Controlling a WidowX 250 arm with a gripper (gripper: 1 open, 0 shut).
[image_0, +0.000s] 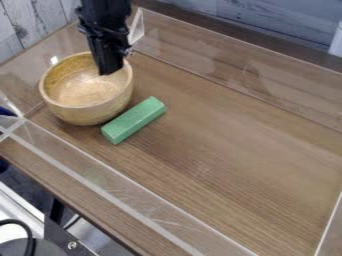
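A round light wooden bowl (83, 92) sits at the upper left of the wooden table. My black gripper (107, 60) is over the bowl's back part, shut, with nothing visible between its fingers. A green rectangular block (132, 120) lies to the right of the bowl's front, apart from the gripper.
The table (227, 150) is bare across its middle and right. At the lower left, beyond the table's edge, black cables show. A white slatted panel stands at the top left behind the table.
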